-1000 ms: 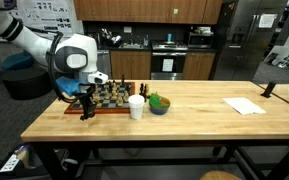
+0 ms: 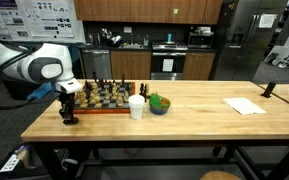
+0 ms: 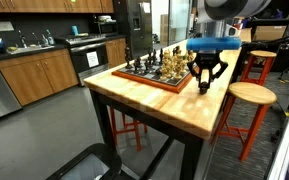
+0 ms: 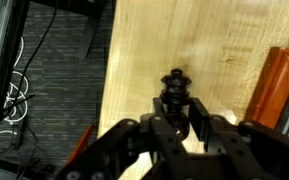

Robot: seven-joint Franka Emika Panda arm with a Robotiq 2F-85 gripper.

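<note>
A dark chess piece (image 4: 176, 84) shows from above in the wrist view, its rounded top between the fingertips. My gripper (image 3: 206, 74) points down near the table's corner and is shut on this piece. In exterior view 2 the piece (image 3: 203, 88) hangs below the fingers, close to the tabletop; whether its base touches the wood I cannot tell. The chessboard (image 3: 149, 77) with its red-brown border lies beside the gripper, with several dark and light pieces standing on it. In exterior view 1 the gripper (image 2: 67, 113) is left of the board, off its squares.
A white cup (image 2: 136, 107) stands at the board's right, and a bowl with green and orange things (image 2: 159, 104) sits past it. White paper (image 2: 244, 105) lies far right. Stools (image 3: 252, 95) stand by the table. Bare wood stretches along the table's front and right.
In exterior view 1, the arm has swung left and lowered, carrying the gripper from the board's front edge towards the table's left end. Cup, bowl and board have stayed put.
</note>
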